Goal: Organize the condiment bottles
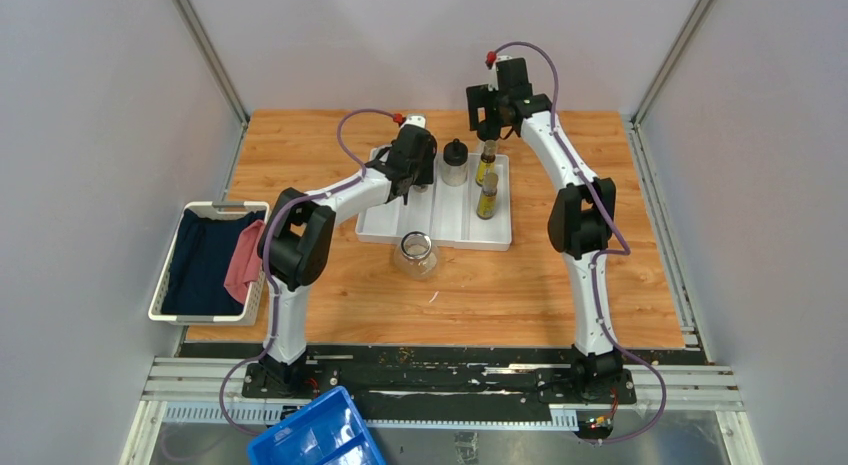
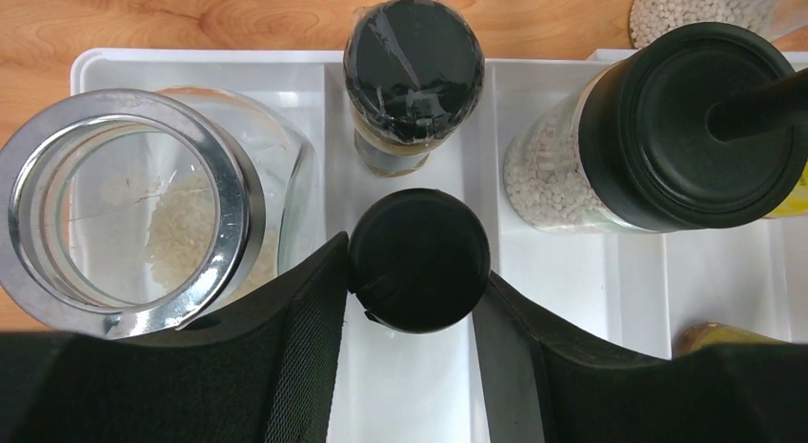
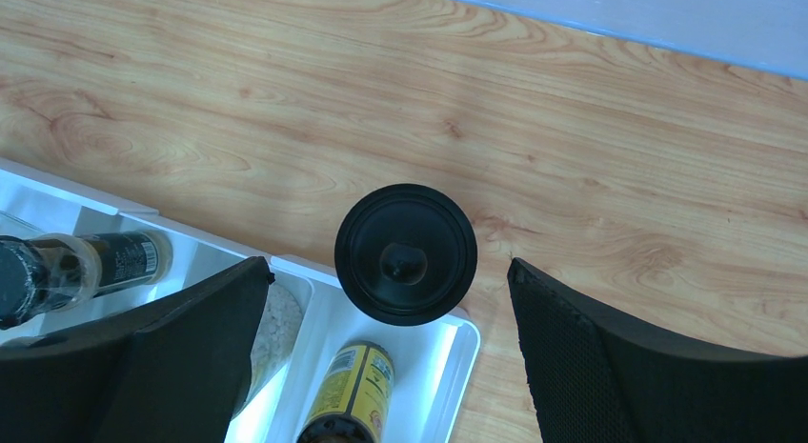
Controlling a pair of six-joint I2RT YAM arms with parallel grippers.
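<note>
In the white tray [image 1: 385,220], my left gripper has its fingers at either side of a black-capped bottle [image 2: 419,238], touching the cap; whether it grips is unclear. Another capped shaker [image 2: 412,67] stands behind it, a glass jar with rice [image 2: 181,233] at left, a black-lidded jar [image 1: 455,165] at right. Yellow-labelled bottles [image 1: 488,197] are in the right part of the tray. My right gripper is open around a round black lid [image 3: 406,224] at the tray's back-right edge, not visibly touching it.
A round open glass jar [image 1: 417,260] stands on the table in front of the tray. A basket with cloths [image 1: 208,265] is at the left, a blue bin [image 1: 315,430] beyond the front edge. The table is otherwise clear at the right and front.
</note>
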